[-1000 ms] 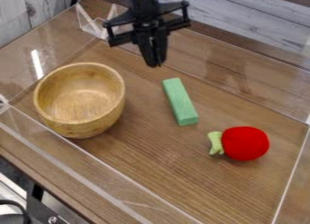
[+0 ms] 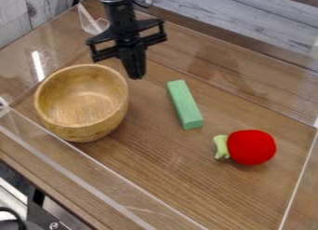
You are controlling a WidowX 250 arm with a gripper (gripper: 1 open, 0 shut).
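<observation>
The black gripper (image 2: 129, 53) hangs in the upper middle, above and just behind a round wooden bowl (image 2: 74, 122) on the left; its fingertips look close together, with nothing seen between them. A light green bar (image 2: 185, 103) lies flat right of the bowl. A red round object with a pale green top (image 2: 252, 147), like a tomato or strawberry, lies at the lower right.
All stands on a brown wooden table (image 2: 174, 187). The table is clear at the back right and in the lower middle. Its edge runs along the lower left.
The gripper has come down from the top and moved left, toward the bowl. The bowl, green bar and red object have not moved.
</observation>
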